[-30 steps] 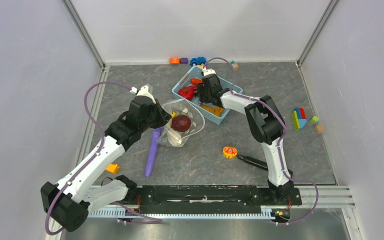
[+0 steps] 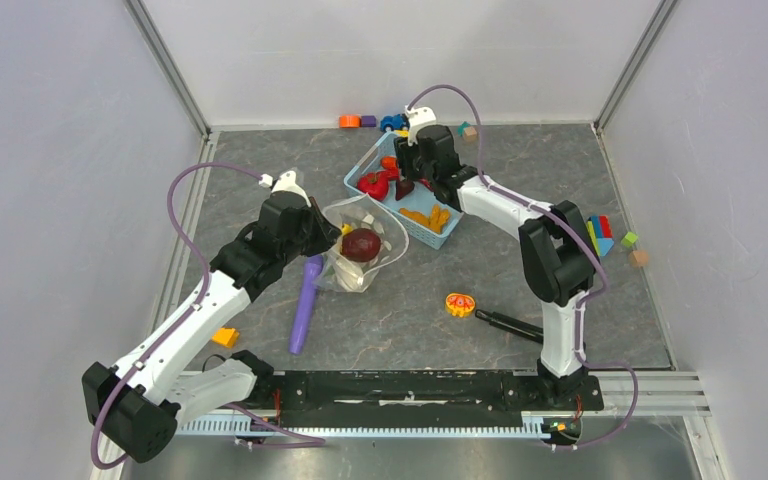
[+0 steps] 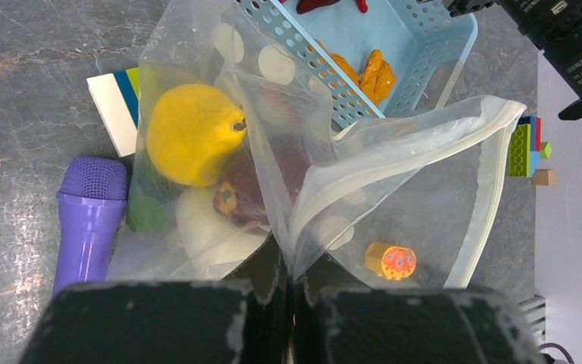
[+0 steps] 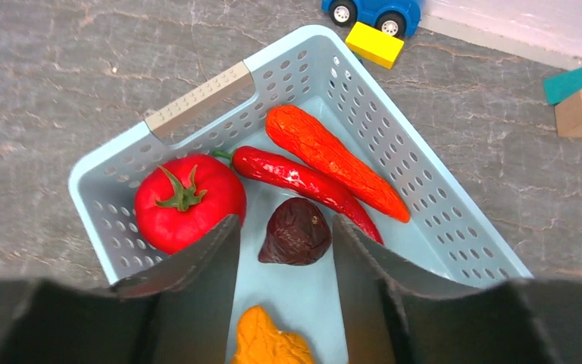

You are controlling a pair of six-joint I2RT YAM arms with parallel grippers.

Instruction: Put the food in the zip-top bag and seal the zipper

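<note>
My left gripper [image 2: 326,234] is shut on the zip top bag [image 2: 390,250], which stands open and holds a yellow fruit [image 3: 189,136], a dark red fruit [image 2: 362,243] and a pale item [image 3: 204,227]. My right gripper hangs open over the blue basket [image 2: 422,230], nothing held. In the basket lie a tomato [image 4: 182,205], a red chili [image 4: 295,176], an orange carrot-like item [image 4: 333,159], a dark brown lump [image 4: 295,231] and orange pieces [image 4: 269,337].
A purple microphone [image 2: 302,315] lies left of the bag. Toy blocks [image 2: 600,235], a blue car [image 4: 379,11], an orange toy [image 2: 460,305] and a black rod [image 2: 505,322] lie around. The front middle floor is mostly clear.
My right arm has risen and shifted toward the back of the basket. The left arm and bag have not visibly moved.
</note>
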